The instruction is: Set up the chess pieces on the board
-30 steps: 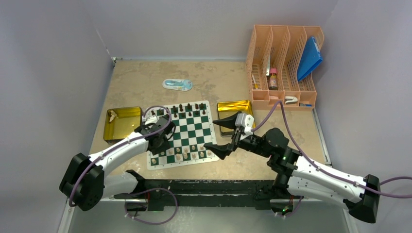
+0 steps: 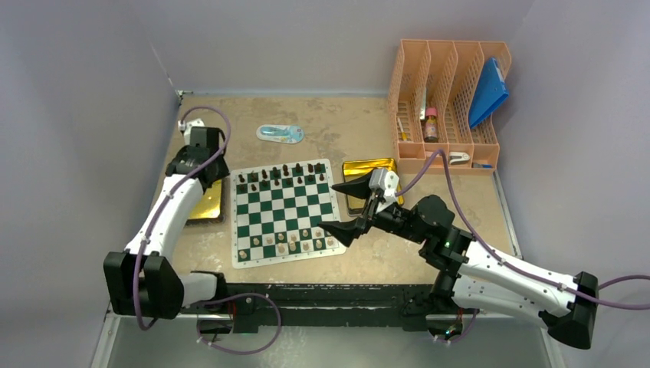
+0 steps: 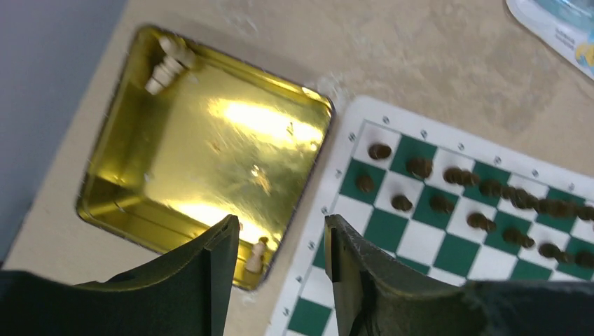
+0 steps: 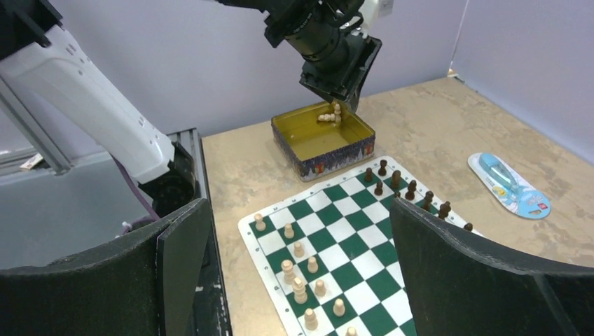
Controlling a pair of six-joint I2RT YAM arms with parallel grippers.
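The chessboard (image 2: 283, 211) has dark pieces along its back rows and light pieces (image 4: 298, 250) along its front. Over the left gold tray (image 3: 203, 133) hangs my left gripper, fingers apart, nothing visible between them. Light pieces lie in that tray, some at a far corner (image 3: 168, 70) and one at the near edge (image 3: 256, 259). My right gripper (image 2: 341, 207) stands open above the board's right edge, empty.
A second gold tray (image 2: 366, 166) sits right of the board, partly behind the right arm. A blister pack (image 2: 280, 133) lies behind the board. An orange organiser (image 2: 410, 69) stands at the back right.
My left arm has risen and swung from over the board's left part to over the left tray. The right arm has barely moved.
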